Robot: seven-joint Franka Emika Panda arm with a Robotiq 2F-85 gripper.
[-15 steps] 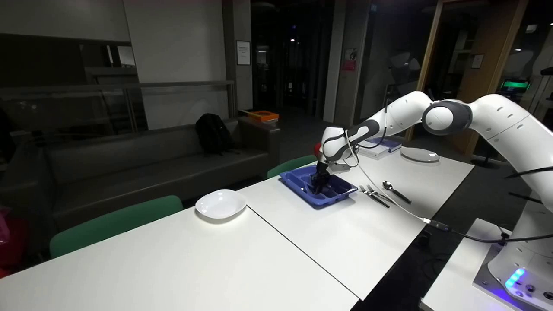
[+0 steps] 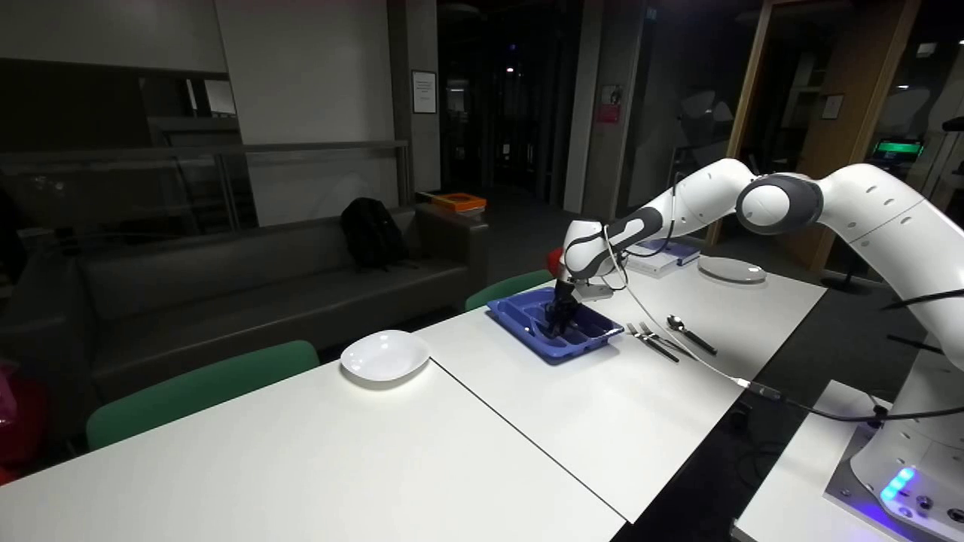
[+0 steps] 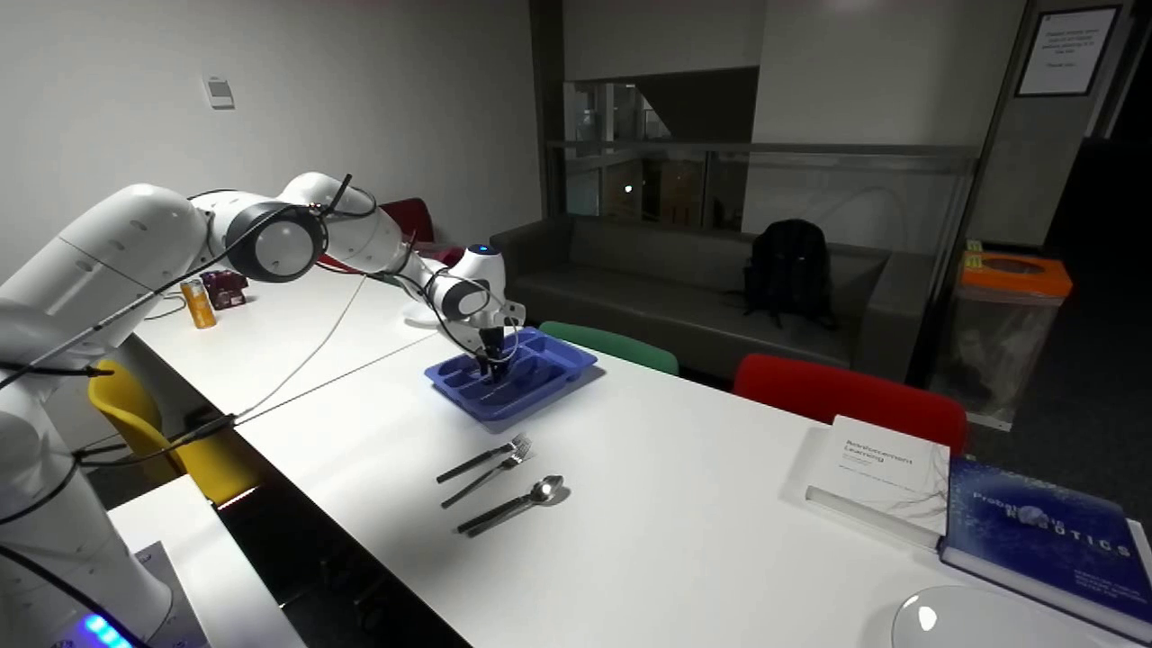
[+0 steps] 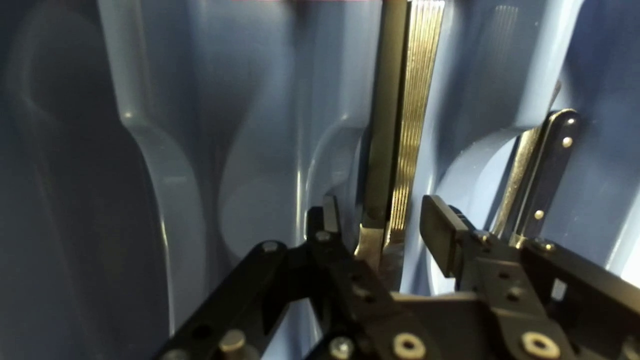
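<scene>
A blue cutlery tray lies on the white table. My gripper reaches down into it, with its fingers part open. In the wrist view slim metal cutlery, partly ribbed, lies in a narrow compartment between the fingertips. Gaps show on both sides of them, wider on the right. Their lower ends pass out of sight behind the gripper. More cutlery with a riveted black handle rests in the compartment to the right. The wide compartments on the left look empty.
Outside the tray, forks and spoons lie on the table towards the robot base. A white bowl stands on the table's other half. Books and a plate sit at the far end. Much table between is clear.
The gripper has shifted very slightly within the tray, a little rightward in exterior view 1. The tray and the loose cutlery stay where they were.
</scene>
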